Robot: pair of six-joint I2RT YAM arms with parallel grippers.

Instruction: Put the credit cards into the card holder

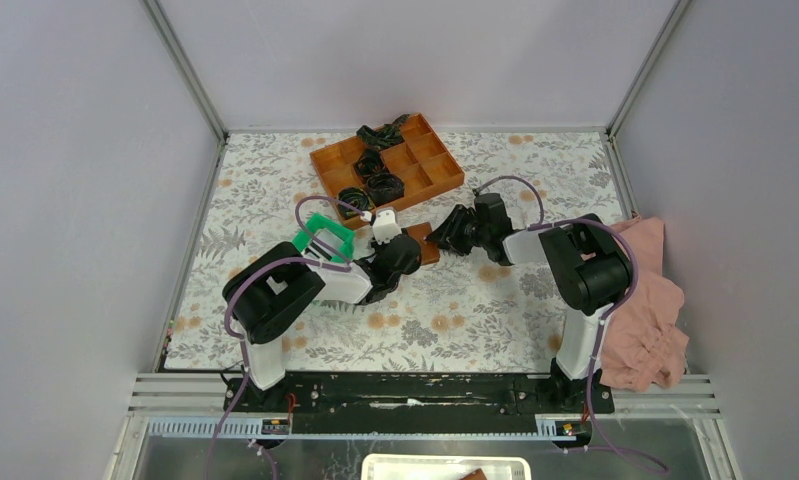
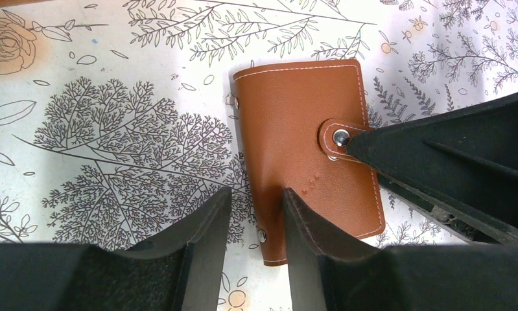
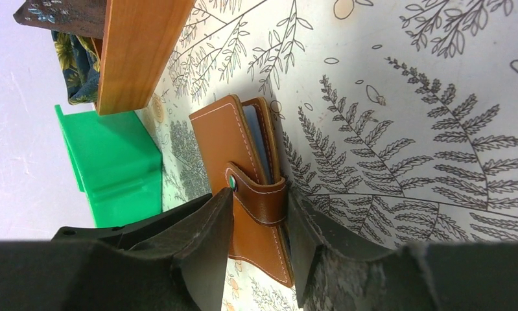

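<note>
The brown leather card holder (image 2: 301, 175) lies folded on the patterned cloth, its strap (image 2: 337, 139) across the open edge with the snap on top. In the left wrist view my left gripper is part open at the spine, one finger over the cover and the other beside it. My right gripper stands open at the strap, one finger over the cover and the other past the edge. Something pale bluish (image 3: 256, 139) shows between the holder's covers. No loose credit card can be made out.
Behind the holder is a wooden compartment tray (image 1: 440, 170) with dark bundles. A green container (image 1: 315, 225) sits left, partly behind my left arm. Pink cloth (image 1: 645, 320) hangs at the right edge. The front middle of the table is clear.
</note>
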